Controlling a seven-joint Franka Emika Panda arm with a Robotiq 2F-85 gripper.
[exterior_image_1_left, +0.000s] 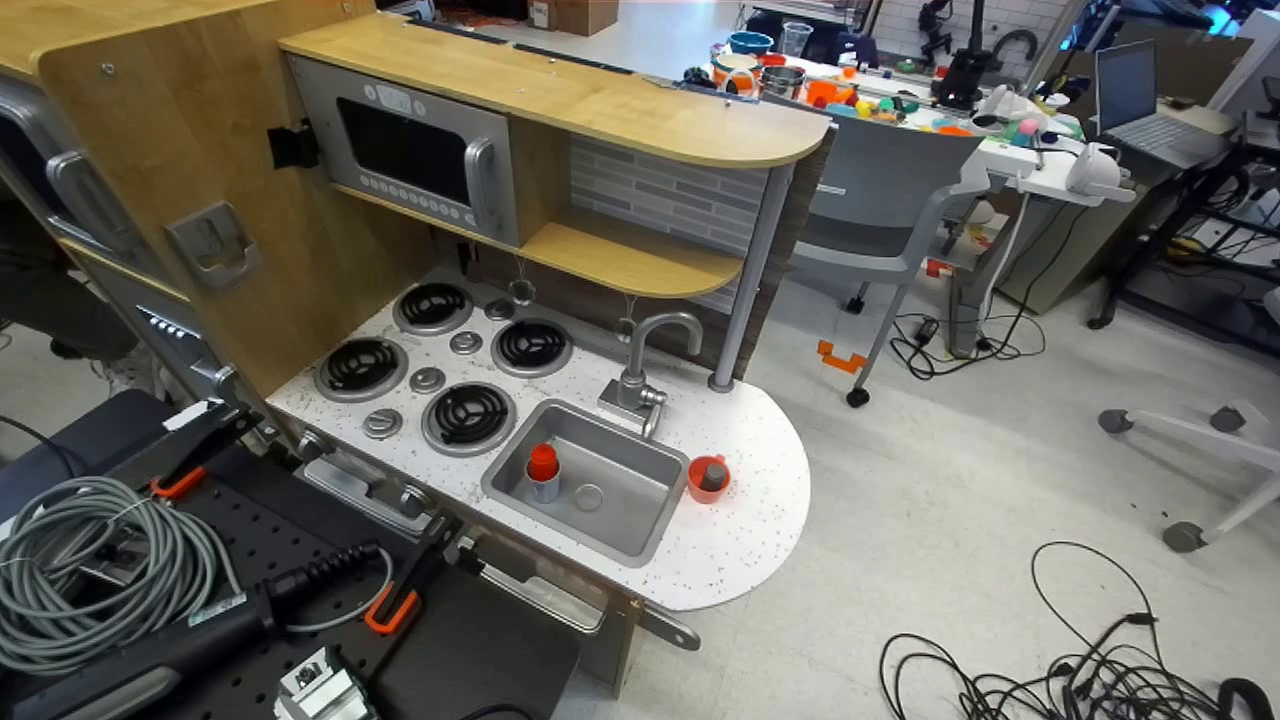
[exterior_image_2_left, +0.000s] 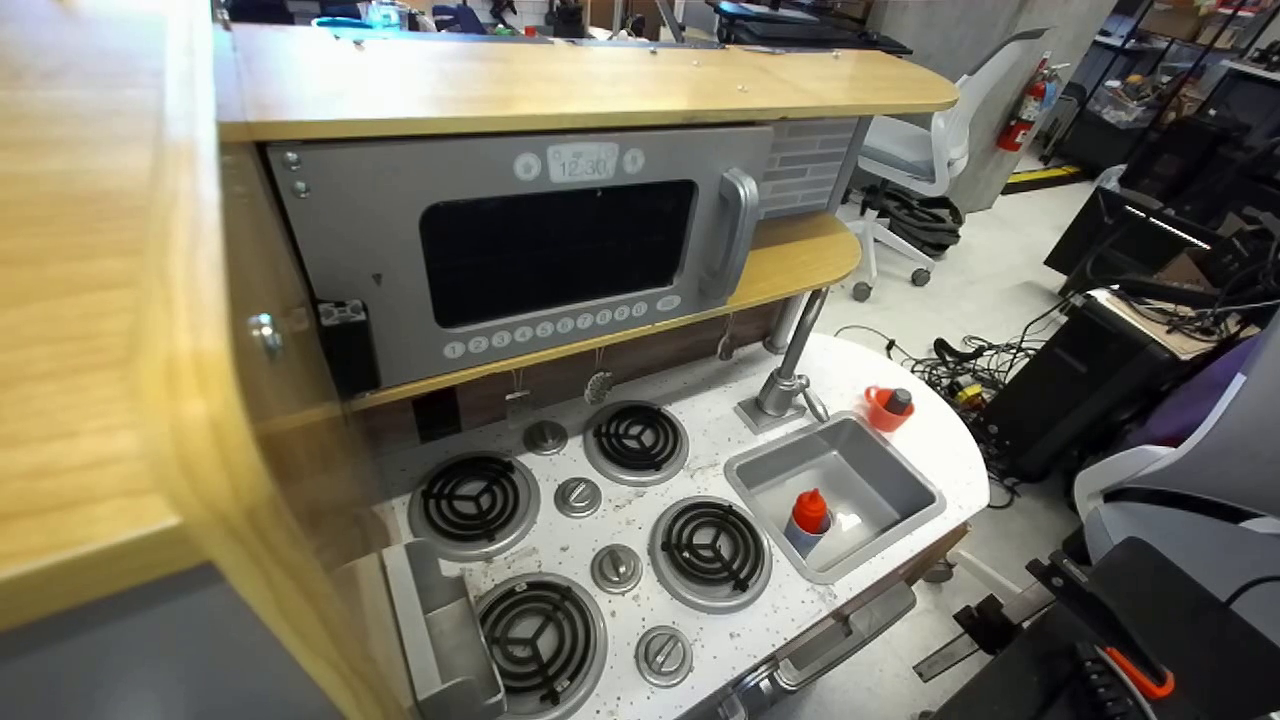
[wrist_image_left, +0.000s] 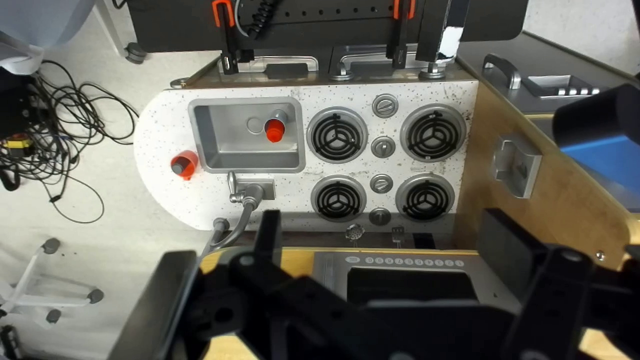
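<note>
Only the wrist view shows my gripper; its two black fingers stand wide apart with nothing between them, above the toy kitchen. Inside the grey sink (exterior_image_1_left: 624, 522) is a grey cup with a red-topped item (exterior_image_1_left: 543, 461) in it. On the white counter (exterior_image_1_left: 762, 540), beside the sink, sits an orange-red cup (exterior_image_1_left: 696, 490) with a dark grey object (exterior_image_1_left: 714, 476) inside. In the other exterior view the same orange cup (exterior_image_2_left: 885, 418) appears at the sink's far side, while the red-topped item (exterior_image_2_left: 811, 511) is in the sink's near corner.
Several black-coiled burners (exterior_image_1_left: 470, 415) and grey knobs cover the stove area. A faucet (exterior_image_1_left: 639, 360) rises behind the sink. The microwave (exterior_image_2_left: 558, 246) and wooden shelf (exterior_image_2_left: 798, 258) overhang the counter's back. Free counter surrounds the orange cup.
</note>
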